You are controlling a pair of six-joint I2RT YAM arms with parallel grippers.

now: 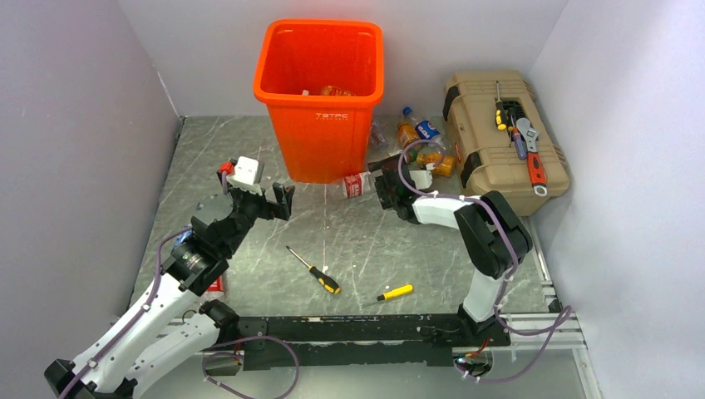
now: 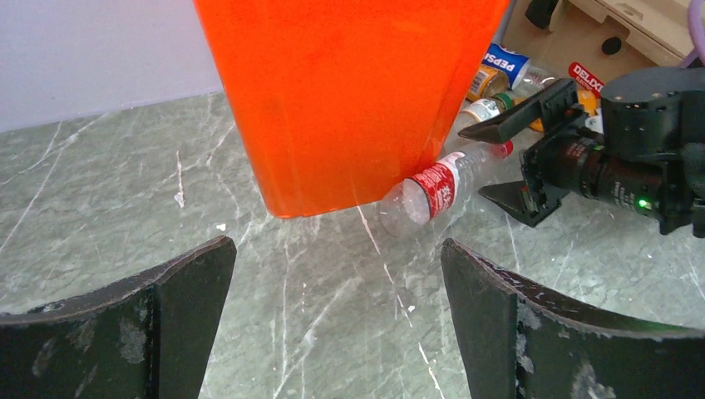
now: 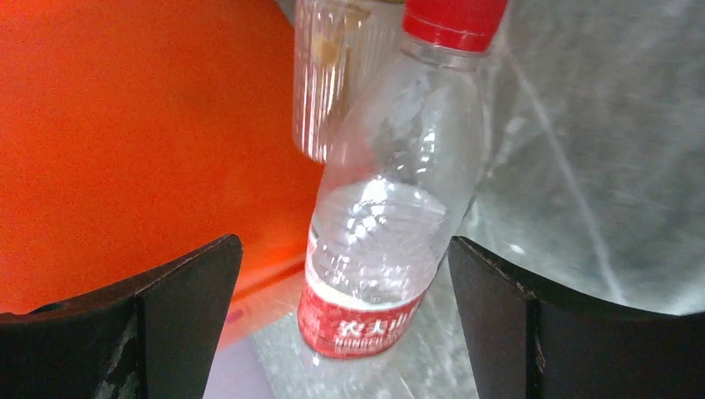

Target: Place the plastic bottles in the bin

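The orange bin (image 1: 318,141) stands at the back with some bottles inside. A clear red-label bottle (image 1: 355,186) lies at its foot, filling the middle of the right wrist view (image 3: 382,191) between the open fingers of my right gripper (image 1: 381,184), which hovers at the bottle's cap end. Whether it touches is unclear. Other bottles, including a blue-label Pepsi bottle (image 1: 427,131) and an orange one (image 1: 436,166), lie right of the bin. My left gripper (image 1: 281,201) stands open over bare floor, left of the red-label bottle.
A tan case (image 1: 486,183) with tools on top fills the back right. Two screwdrivers (image 1: 324,281) (image 1: 397,292) lie on the front floor. The floor left of the bin is mostly clear.
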